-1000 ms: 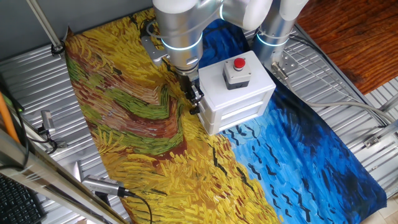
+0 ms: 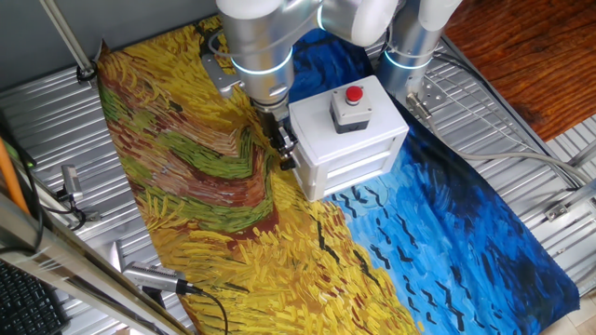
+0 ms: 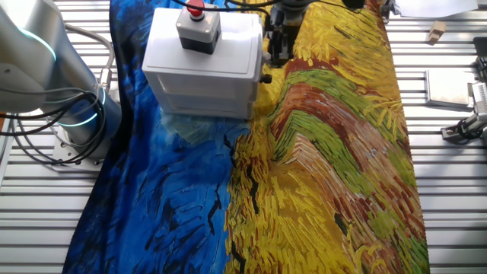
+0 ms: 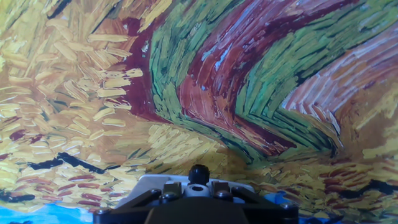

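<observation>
A white drawer cabinet [image 2: 343,140] stands on the painted cloth, with a grey box bearing a red button [image 2: 354,95] on top. My gripper [image 2: 289,161] is low at the cabinet's left side in the first exterior view. In the second exterior view the gripper [image 3: 280,55] is close against the cabinet's [image 3: 202,76] right face, where a dark knob [image 3: 266,78] sticks out. In the wrist view a round black knob [image 4: 199,173] and a pale edge show just beyond the dark fingers [image 4: 170,191]. Whether the fingers grip anything is hidden.
The cloth [image 2: 307,270] is clear in front of the cabinet and to its left. Beside the cabinet's back right corner rises the arm's base [image 2: 407,65]. A cabled device [image 2: 156,277] lies at the cloth's lower left edge.
Gripper and cabinet have both shifted slightly left in the first exterior view, the red-button box moving along on top. They stay close together throughout.
</observation>
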